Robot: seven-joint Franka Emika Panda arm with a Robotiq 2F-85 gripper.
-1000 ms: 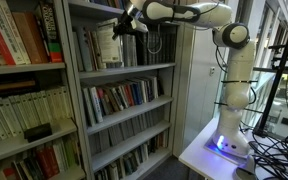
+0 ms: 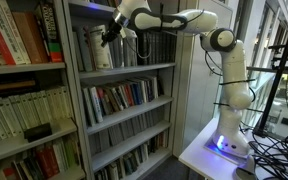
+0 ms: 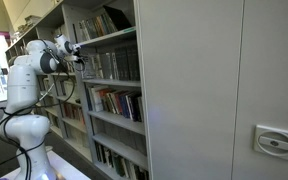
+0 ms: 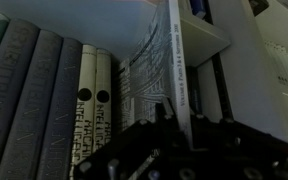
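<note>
A thin book [image 4: 178, 60] with a pale printed spine stands steeply in the wrist view. My gripper is shut on its near end, with the dark fingers on either side of the spine. In exterior view 1 the gripper [image 2: 111, 38] is high up at the front of the upper shelf, and a whitish book [image 2: 101, 52] shows beside it. Exterior view 2 has the gripper [image 3: 76, 50] small, at the top of the bookcase. How far the held book reaches into the shelf cannot be told.
Left of the held book, dark volumes [image 4: 29, 95] and two cream books [image 4: 94, 95] stand in a row. A shelf side panel [image 4: 246, 70] rises close on the right. Lower shelves hold more books [image 2: 119, 97]. The white tabletop [image 2: 206, 158] by the arm's base is largely bare.
The gripper and the whitish book have shifted left in exterior view 1, with the gripper now slightly lower than a second ago. Less of the book's pale face shows.
</note>
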